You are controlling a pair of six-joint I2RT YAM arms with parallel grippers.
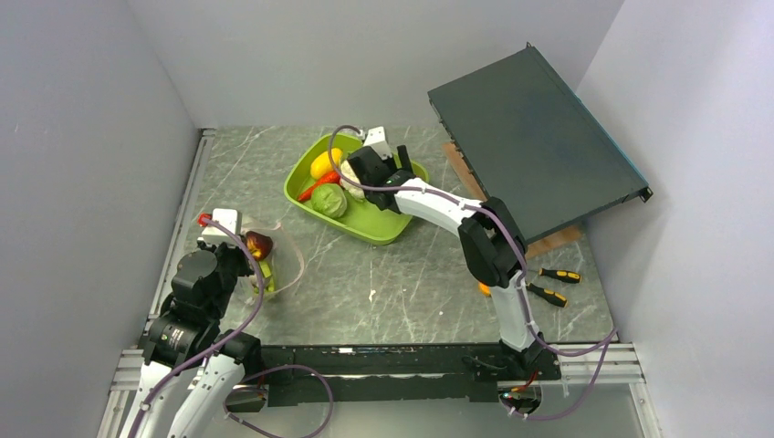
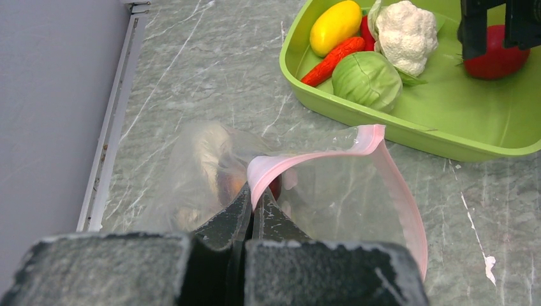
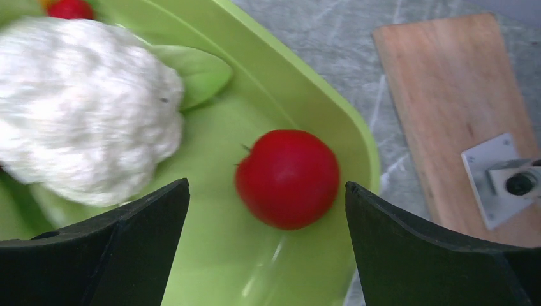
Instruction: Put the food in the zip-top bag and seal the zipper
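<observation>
A clear zip top bag (image 2: 338, 185) with a pink zip edge lies at the left, its mouth gaping; a dark reddish food piece (image 1: 259, 245) and a green one (image 1: 266, 276) show inside. My left gripper is shut on the bag's pink rim. Over the green bin (image 1: 380, 239), my right gripper stands open, with a red tomato (image 3: 288, 180) below, framed between its fingers. Also in the bin are a cauliflower (image 2: 406, 37), a cabbage (image 2: 367, 81), a yellow food (image 2: 335, 27) and a red carrot-like piece (image 2: 332, 62).
A dark panel (image 1: 538, 146) stands on a wooden board (image 3: 459, 108) right of the bin. Two screwdrivers (image 1: 548, 294) lie at the right. Grey table (image 1: 383, 301) is bare between the bag and the right arm.
</observation>
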